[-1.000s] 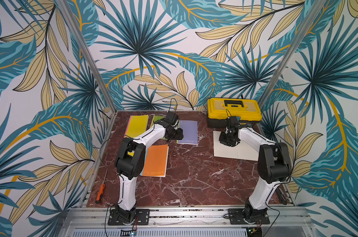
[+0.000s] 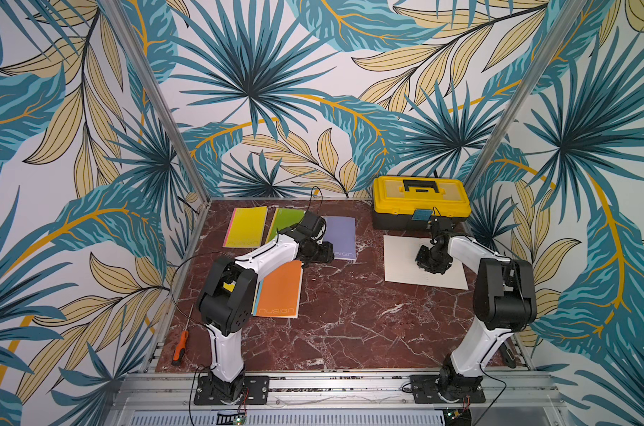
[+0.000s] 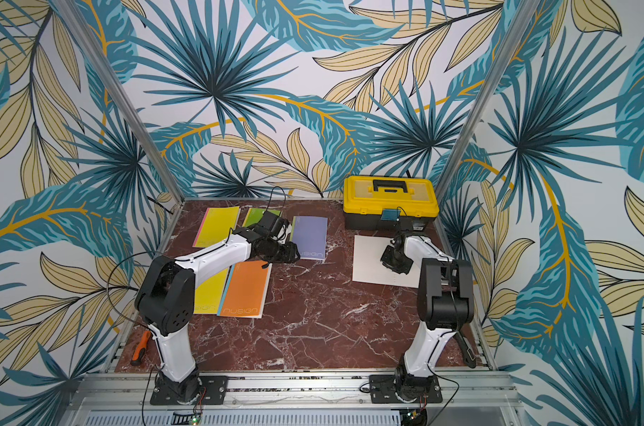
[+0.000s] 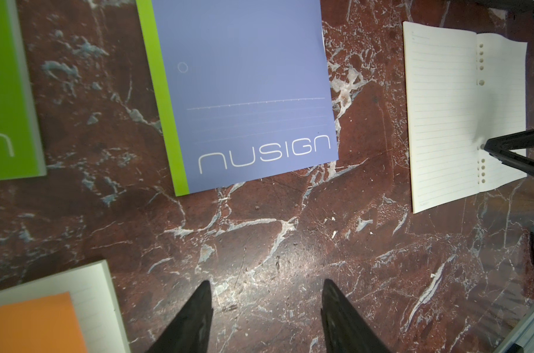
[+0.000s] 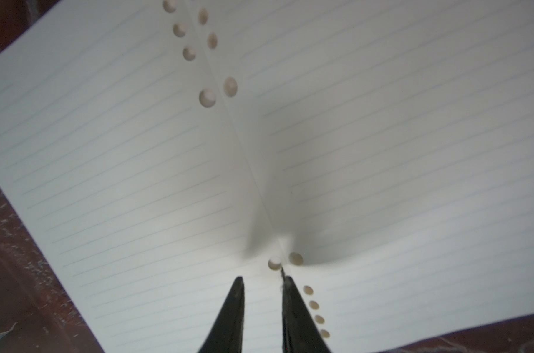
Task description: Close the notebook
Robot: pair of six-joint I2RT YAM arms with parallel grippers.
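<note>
An open white notebook (image 2: 405,262) lies on the right of the table, its lined pages and punched holes showing in the left wrist view (image 4: 440,111). My right gripper is over the lower middle of its spread, fingers part open with nothing visible between them; whether they touch the paper I cannot tell. My left gripper is open above bare marble, between the lavender notebook (image 4: 237,76) and the orange notebook (image 4: 25,323), holding nothing.
A yellow toolbox (image 2: 421,198) stands behind the open notebook. Green (image 2: 283,220) and yellow (image 2: 245,225) notebooks lie at back left. A screwdriver (image 2: 180,348) is at front left. The front middle of the table is clear.
My right gripper has moved rightward over the open notebook. My left gripper has come slightly toward the front since one second ago. The notebooks have not visibly moved.
</note>
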